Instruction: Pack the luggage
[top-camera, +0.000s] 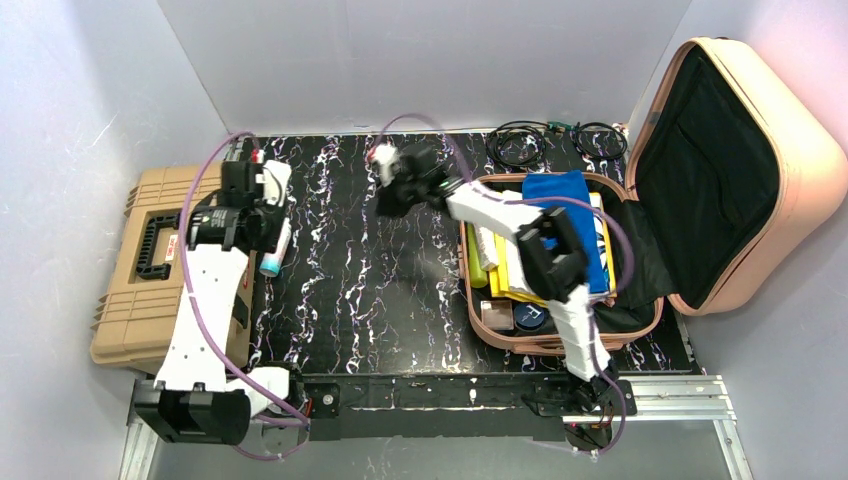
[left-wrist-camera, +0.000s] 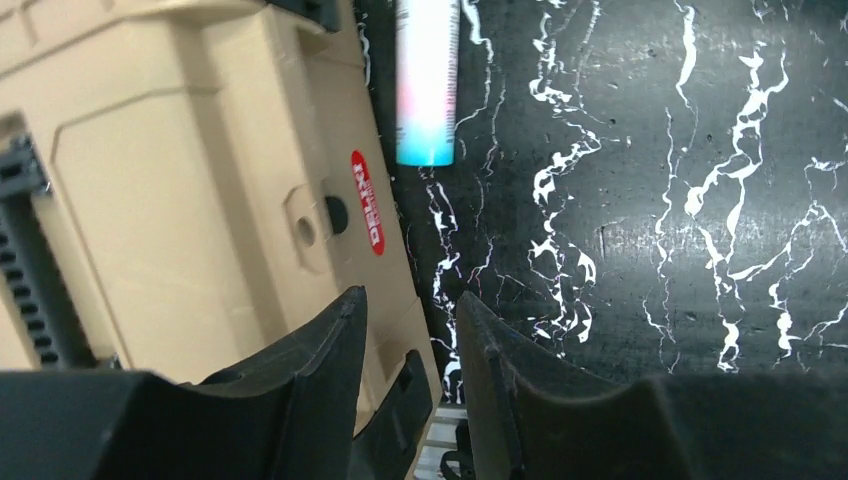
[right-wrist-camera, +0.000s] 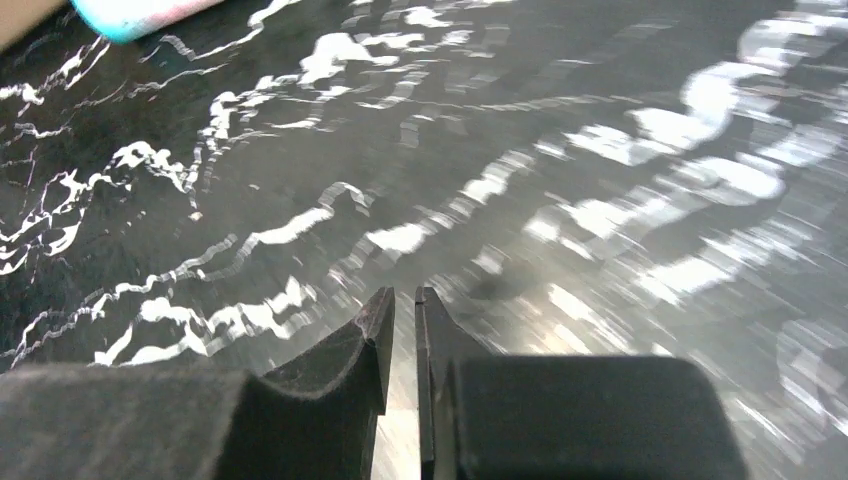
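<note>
The pink suitcase (top-camera: 500, 345) stands open at the right in the top view. Folded blue cloth (top-camera: 557, 186), white and yellow pieces, and small boxes fill it, partly behind my right arm. A white bottle with a blue end (left-wrist-camera: 427, 95) lies on the black marbled floor beside the tan case. My left gripper is part open above the floor and case edge, empty, with the bottle ahead of its fingers. Blurred in the top view, my right gripper is over bare floor, its fingertips almost together and nothing visible between them.
The tan hard case (top-camera: 160, 310) fills the left side. Coiled black cables (top-camera: 515, 147) lie at the back, behind the suitcase. Its lid (top-camera: 800, 190) leans open by the right wall. The floor between the case and suitcase is clear except for the bottle.
</note>
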